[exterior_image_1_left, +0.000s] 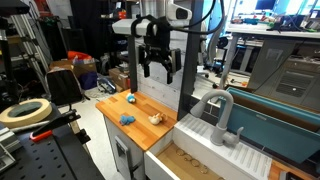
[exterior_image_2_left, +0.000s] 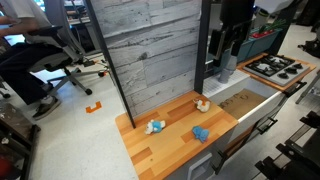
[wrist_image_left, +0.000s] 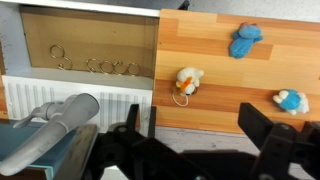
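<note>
My gripper (exterior_image_1_left: 158, 75) hangs in the air over the wooden counter (exterior_image_1_left: 138, 131), fingers pointing down. Its two dark fingers stand wide apart in the wrist view, and nothing is held between them. A white and orange plush toy (wrist_image_left: 188, 80) lies on the counter close to the drawer side, below and ahead of the gap between the fingers. Farther off on the wood are a blue plush toy (wrist_image_left: 245, 40) and a white and blue toy (wrist_image_left: 291, 101). All three lie apart from one another, and the gripper touches none of them.
Beside the counter, a drawer (wrist_image_left: 110, 30) is pulled out, with several brass-coloured rings (wrist_image_left: 95, 65) inside. A grey faucet (exterior_image_1_left: 212, 100) rises by the white ribbed drainboard (exterior_image_1_left: 228, 148). Behind the counter stands a grey plank wall panel (exterior_image_2_left: 160, 65). Bare wood surrounds the toys.
</note>
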